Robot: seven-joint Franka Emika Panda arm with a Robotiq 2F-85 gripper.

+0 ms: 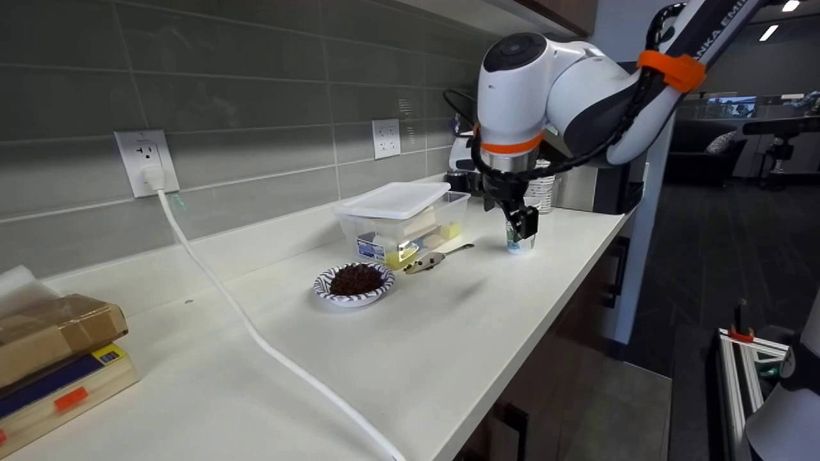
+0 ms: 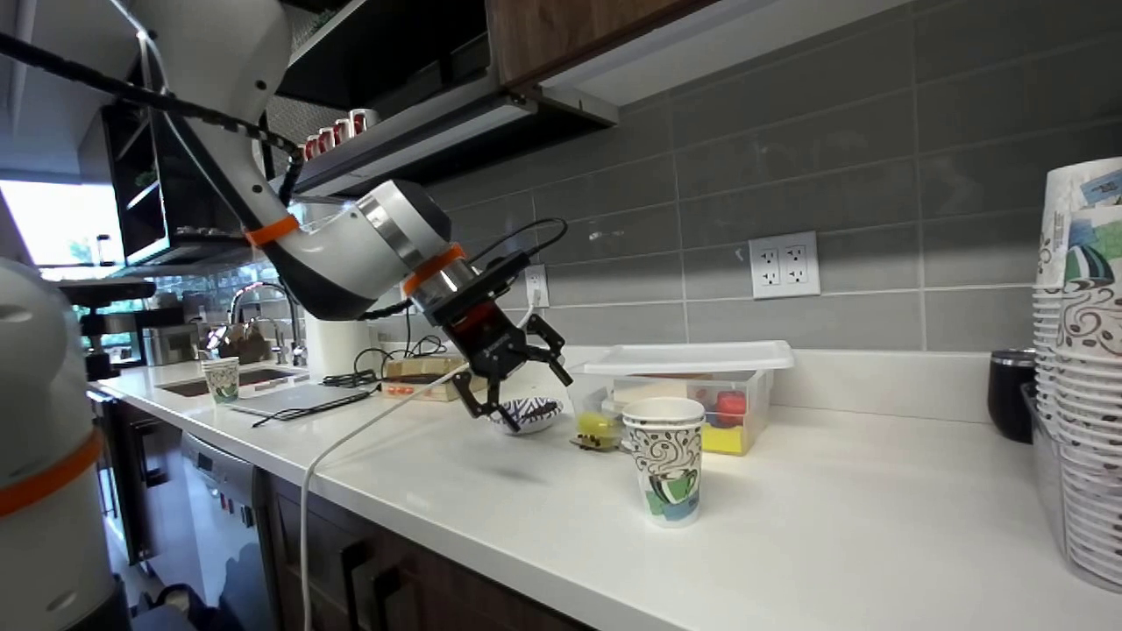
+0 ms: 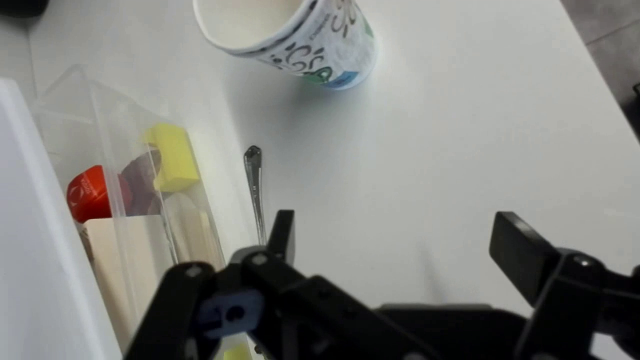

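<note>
My gripper hangs above the counter with its fingers wide apart and nothing between its fingers. A patterned paper cup stands upright on the counter; the wrist view has it at the top, beyond the fingertips. The patterned bowl holds dark brown bits and rests on the counter near the wall side. A metal serving spoon lies between bowl and cup, dark specks on its broad end. In the wrist view only the spoon's handle shows clearly, by the left finger.
A clear plastic box with a white lid set askew stands along the wall. Tall cup stacks rise at the far end. A white cable crosses the counter. The counter's front strip is bare.
</note>
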